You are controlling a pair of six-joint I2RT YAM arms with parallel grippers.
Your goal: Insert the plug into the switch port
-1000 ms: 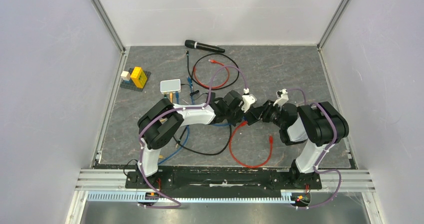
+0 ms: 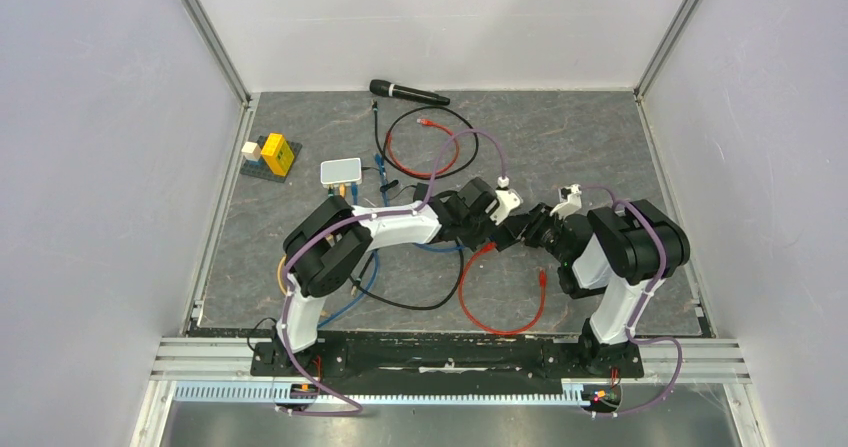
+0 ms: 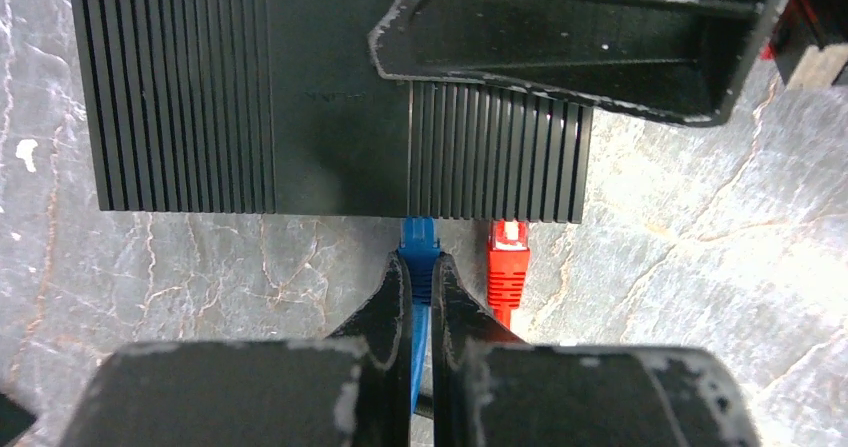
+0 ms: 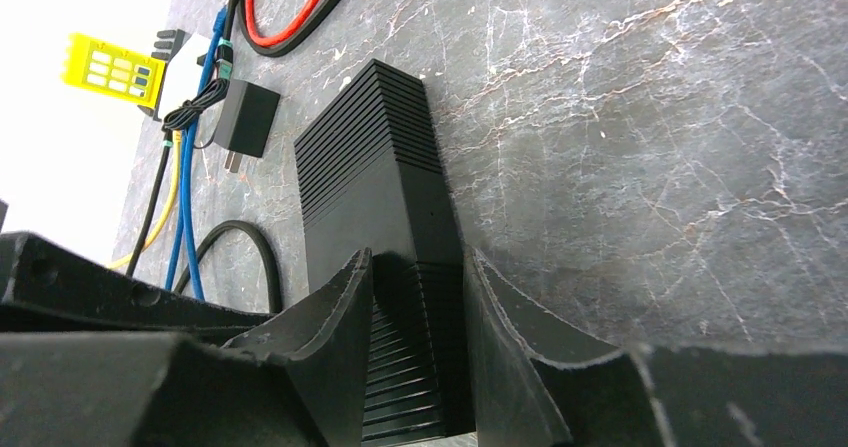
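A black ridged box, the switch (image 3: 338, 137), lies on the grey floor between my grippers. My left gripper is shut on a blue plug (image 3: 419, 235) at the switch's lower edge in the left wrist view; how deep the plug sits cannot be seen. A red plug (image 3: 507, 267) meets the same edge beside it. My right gripper is shut on the switch's near end, which stands between its fingers in the right wrist view.
A white device (image 2: 340, 172), yellow block (image 2: 277, 155) and black adapter (image 4: 247, 117) are at the left. A microphone (image 2: 408, 93) lies at the back, near coiled cables. Red cable (image 2: 500, 329) loops across the front.
My left gripper has shifted slightly right over the last second, toward the switch. My right gripper has moved very little, slightly rightward.
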